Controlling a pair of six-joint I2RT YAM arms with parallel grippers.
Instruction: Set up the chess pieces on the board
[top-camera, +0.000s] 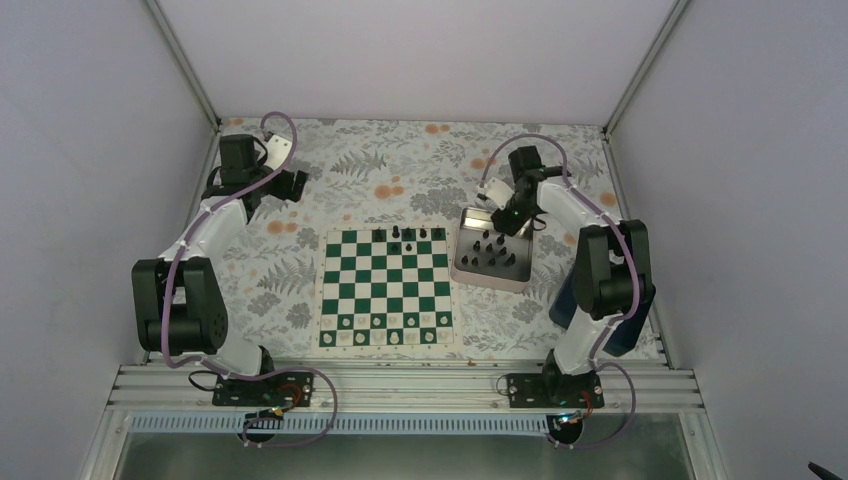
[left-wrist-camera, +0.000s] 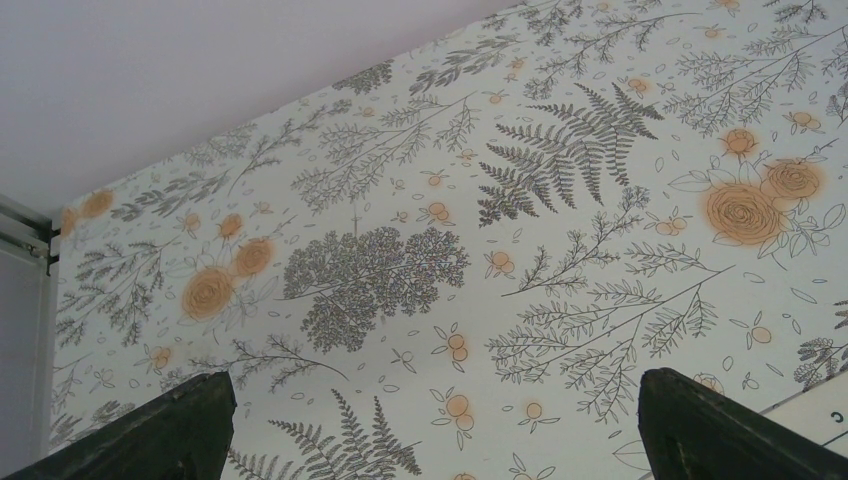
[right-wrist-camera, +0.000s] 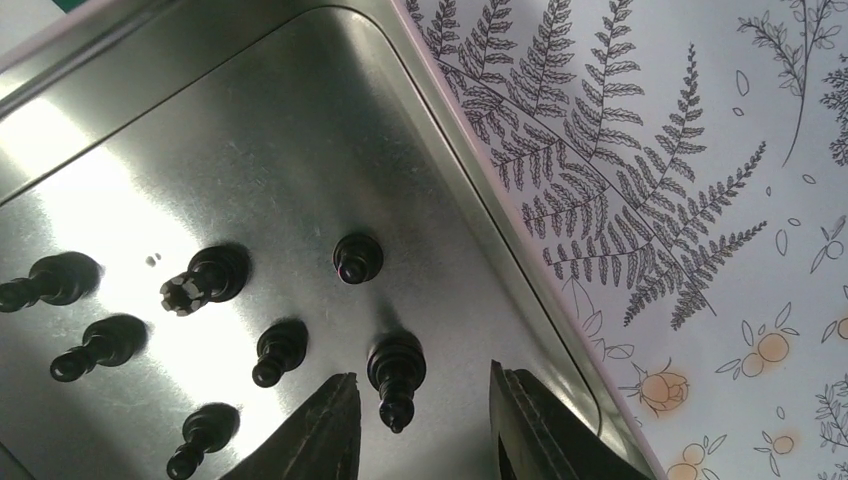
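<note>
The green-and-white board (top-camera: 370, 283) holds white pieces along its near edge and several black pieces at its far right. Right of it, a metal tray (top-camera: 457, 265) holds several black pieces. My right gripper (top-camera: 500, 226) is open over the tray; in the right wrist view a black piece (right-wrist-camera: 397, 378) stands just before the gap between its fingers, with others to the left and above. My left gripper (top-camera: 294, 185) hangs open at the back left, away from the board; only patterned table shows between its fingers in the left wrist view.
A dark blue bin (top-camera: 621, 336) lies at the right, partly under the right arm. The table (top-camera: 380, 170) behind the board is clear.
</note>
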